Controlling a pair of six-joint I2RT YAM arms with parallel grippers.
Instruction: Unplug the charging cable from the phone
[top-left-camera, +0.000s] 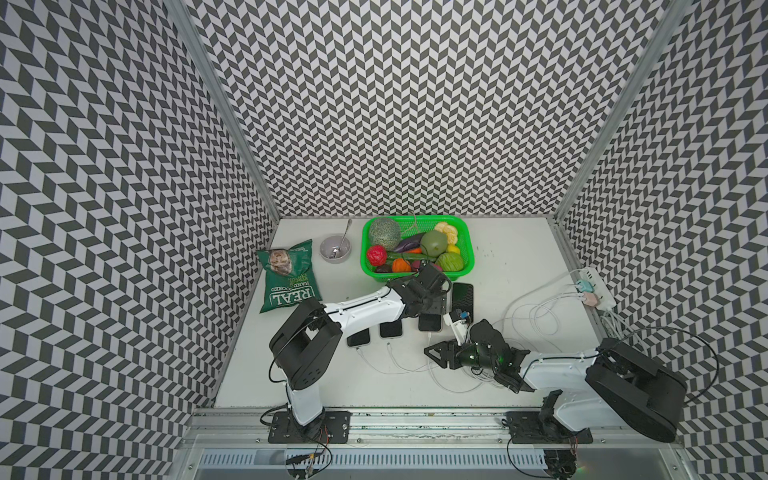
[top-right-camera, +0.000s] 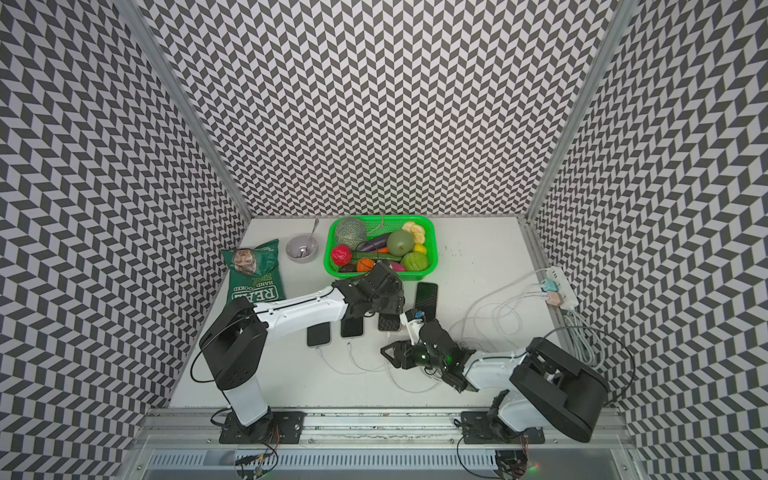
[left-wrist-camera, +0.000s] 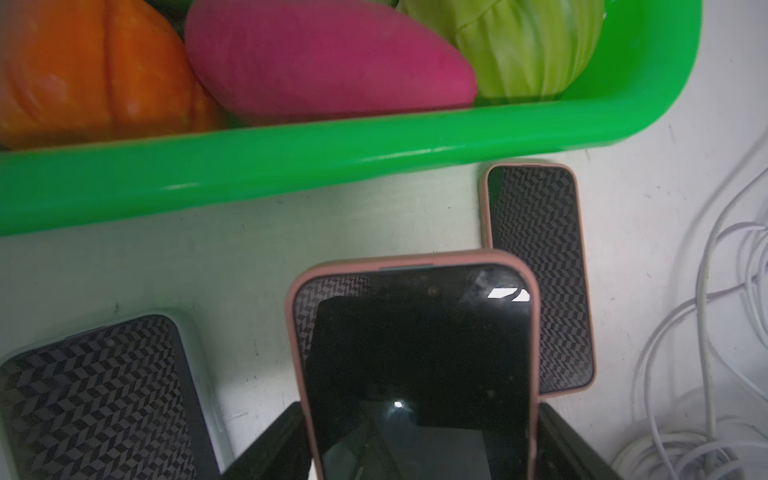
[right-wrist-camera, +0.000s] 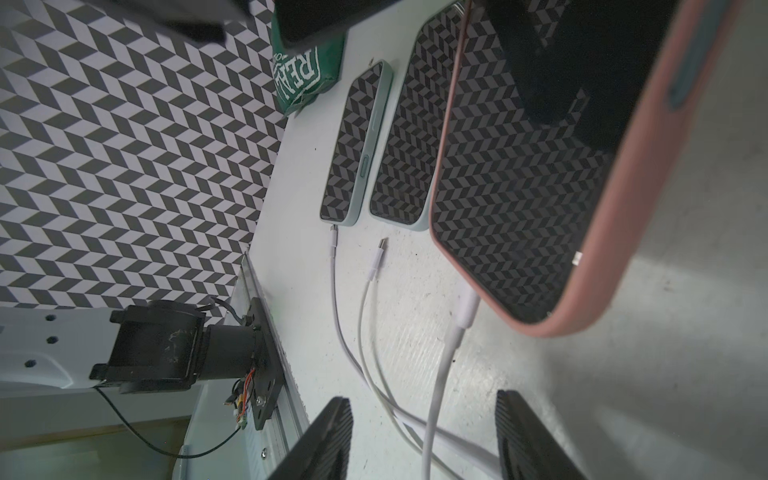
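A phone in a pink case (left-wrist-camera: 416, 336) is held across its sides by my left gripper, which is shut on it. Its lower end shows in the right wrist view, where a white charging cable (right-wrist-camera: 437, 392) with a pale plug (right-wrist-camera: 464, 308) runs up to the bottom edge. Just below that plug, my right gripper stands open. The cable passes between its fingers as seen from the wrist, with gaps on both sides. Seen from above, the right gripper's tips (top-left-camera: 433, 352) lie in front of the phone's near end (top-left-camera: 429, 323).
Two phones (right-wrist-camera: 352, 152) (right-wrist-camera: 412, 136) lie to the left. One loose cable plug (right-wrist-camera: 381, 248) rests apart from them. Another pink-edged phone (left-wrist-camera: 544, 272) lies behind, beside the green basket (left-wrist-camera: 320, 160). Coiled cables (left-wrist-camera: 704, 448) and a power strip (top-left-camera: 596, 288) occupy the right side.
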